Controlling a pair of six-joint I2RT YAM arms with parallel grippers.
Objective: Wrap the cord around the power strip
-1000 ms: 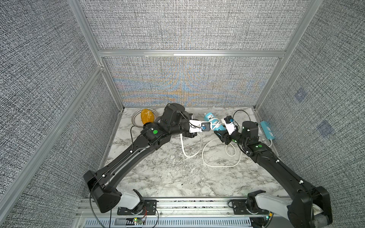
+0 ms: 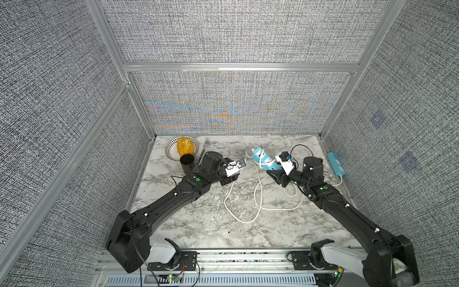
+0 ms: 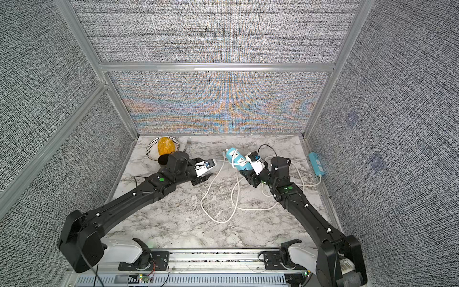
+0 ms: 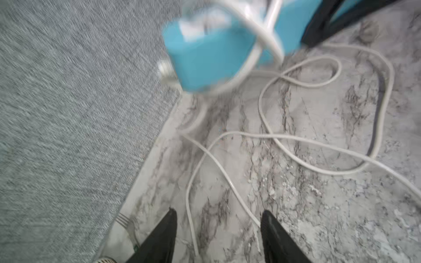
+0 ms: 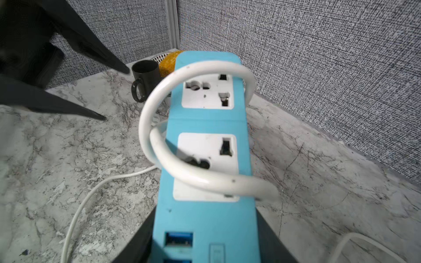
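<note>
A light blue power strip (image 5: 204,125) with white sockets is tilted up off the table, its near end clamped in my right gripper. White cord (image 5: 206,177) loops loosely around the strip in the right wrist view, lying across its socket face. More of the cord (image 2: 248,222) trails in wide curves over the table. My left gripper is left of the strip, apart from it, fingers spread. Behind the fingers in the left wrist view, cord (image 4: 234,188) runs along the tabletop; none is visibly pinched.
A patterned bowl (image 2: 168,152) with an orange-yellow item (image 2: 185,146), a dark mug (image 5: 147,74) and a fork (image 2: 205,145) occupy the back left. Another blue block (image 2: 336,164) with a cord stands by the right wall. The front table is clear.
My left gripper was closer to the strip about a second ago and is now farther to the left and lower. The right gripper has kept its hold; the strip's far end has shifted slightly left.
</note>
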